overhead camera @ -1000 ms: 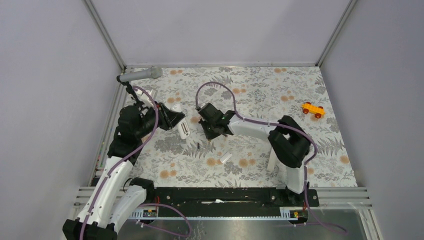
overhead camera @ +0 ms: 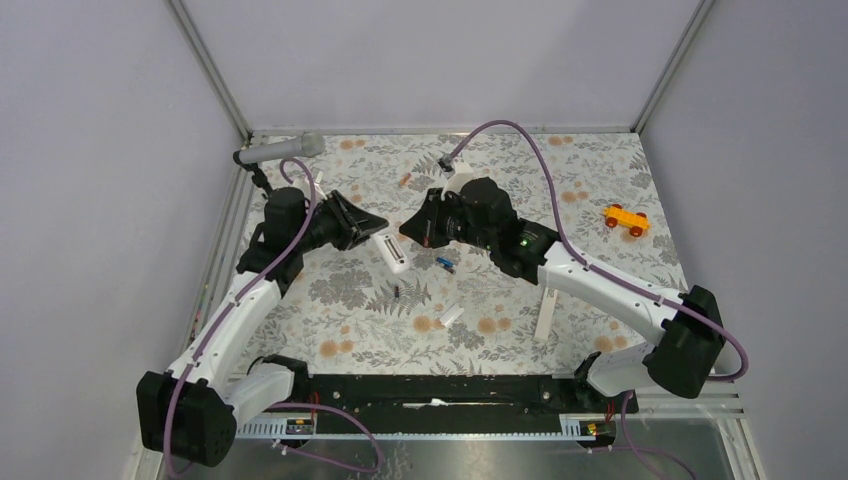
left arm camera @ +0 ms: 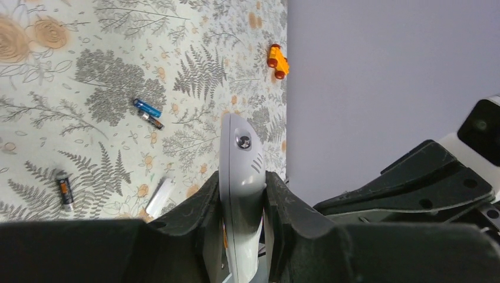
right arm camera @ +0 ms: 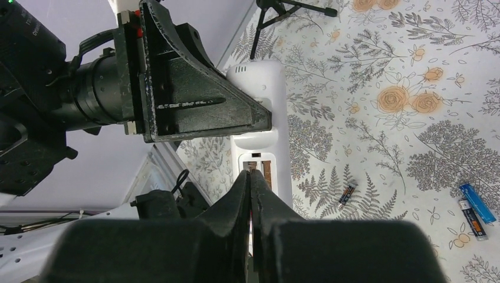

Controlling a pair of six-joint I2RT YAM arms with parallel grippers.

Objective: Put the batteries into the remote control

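My left gripper (overhead camera: 378,228) is shut on the white remote control (overhead camera: 393,254), holding it above the table. In the right wrist view its open battery compartment (right arm camera: 267,171) faces the camera, with dark and copper-coloured parts inside. My right gripper is shut, its tips in front of that compartment; whether anything sits between them is hidden. On the table lie a blue battery (left arm camera: 147,108), a dark battery (left arm camera: 151,120) beside it, and another dark battery (left arm camera: 64,190) further off. A small orange item (overhead camera: 405,180) shows behind the grippers, too small to identify.
A white flat piece (overhead camera: 452,315) lies near the front middle, and a long white strip (overhead camera: 546,314) to its right. A yellow toy car (overhead camera: 626,220) stands far right. A grey microphone (overhead camera: 285,149) on a stand occupies the back left.
Both arms have moved: the left carried the remote rightward and slightly up in the view; the right rose from low over the table, and its tips now come close to the remote.
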